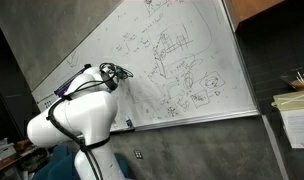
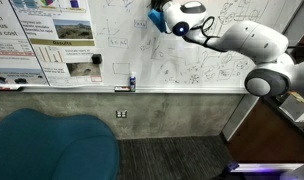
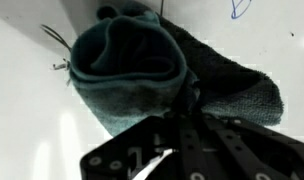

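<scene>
A folded dark teal cloth (image 3: 132, 65) fills the middle of the wrist view, bunched in front of my gripper, which is shut on it. One flap of the cloth spreads to the right. Behind it lies the whiteboard (image 3: 32, 70), and the cloth seems to be against or very near that surface. In exterior view 2 a bit of blue cloth (image 2: 155, 19) shows at the arm's end by the upper whiteboard (image 2: 122, 55). Exterior view 1 has the arm reaching up to the whiteboard (image 1: 172, 60); the fingertips are hidden there.
Marker drawings (image 1: 182, 75) cover much of the board. A bottle (image 2: 132, 80) and an eraser (image 2: 120, 89) stand on the board's ledge. Posters (image 2: 62, 45) are at the left. A teal chair (image 2: 57, 145) sits below, with open floor (image 2: 172, 155) beside it.
</scene>
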